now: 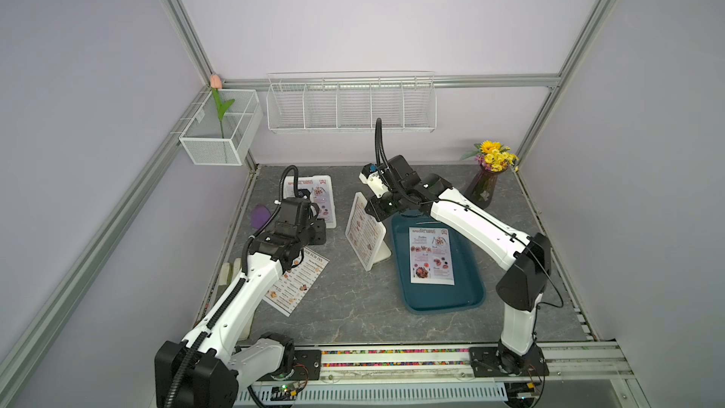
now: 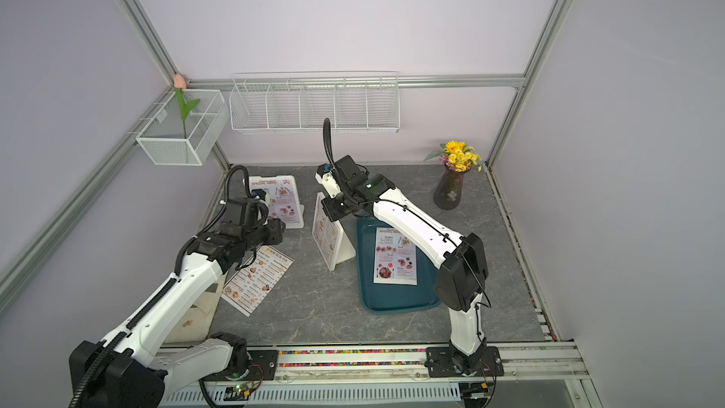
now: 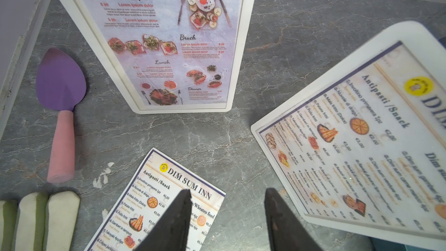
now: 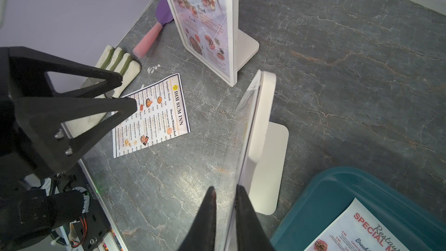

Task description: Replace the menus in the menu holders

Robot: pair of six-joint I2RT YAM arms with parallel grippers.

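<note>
One white menu holder (image 1: 364, 235) stands upright mid-table, and the left wrist view shows a Dim Sum Inn menu (image 3: 362, 148) in it. The right gripper is at its upper edge, fingers slightly apart; contact is hard to judge. Farther back stands a second holder (image 3: 232, 65) with a breakfast menu (image 3: 162, 41). A loose Dim Sum Inn menu (image 4: 153, 116) lies flat at the left. My left gripper hangs over that side, open and empty. A loose Special Menu sheet (image 1: 431, 257) rests in the teal tray.
The teal tray (image 1: 401, 287) sits right of the middle holder. A purple spatula (image 3: 60, 83) and several pale green-edged pieces (image 3: 62, 213) are at the left. A flower vase (image 1: 482, 187) stands back right. Grey table shows in front.
</note>
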